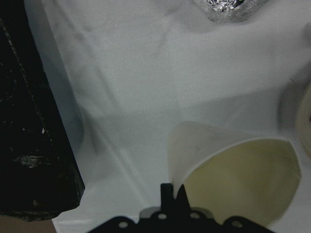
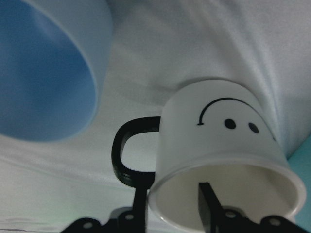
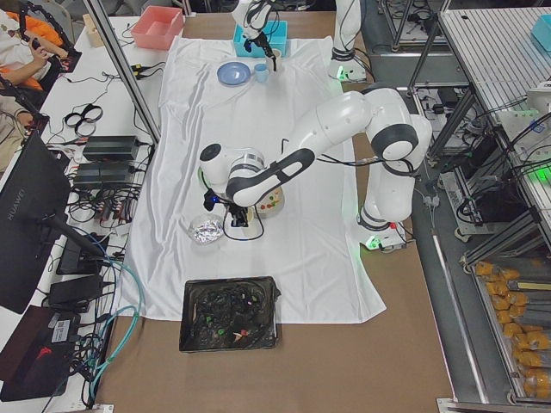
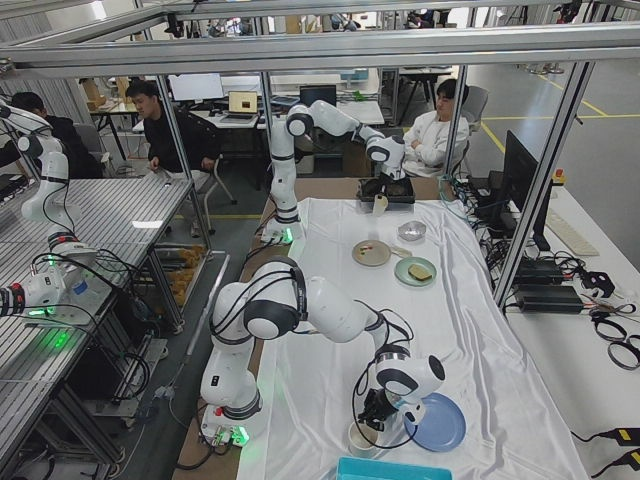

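Observation:
My left gripper is shut on the rim of a pale, cream-lined cup (image 1: 228,179), held tilted near a foil bowl (image 1: 228,12) and a black lined tray (image 1: 34,145). In the right wrist view my right gripper has its fingers parted around the near rim of a white smiley mug (image 2: 214,126) with a black handle; whether they touch it is unclear. A light blue cup (image 2: 43,77) stands beside the mug.
A tan plate (image 4: 371,254) and a green plate with food (image 4: 416,271) lie near the left gripper. A blue plate (image 3: 233,74) and a turquoise bin (image 4: 393,470) are by the right gripper. The middle of the cloth is mostly clear.

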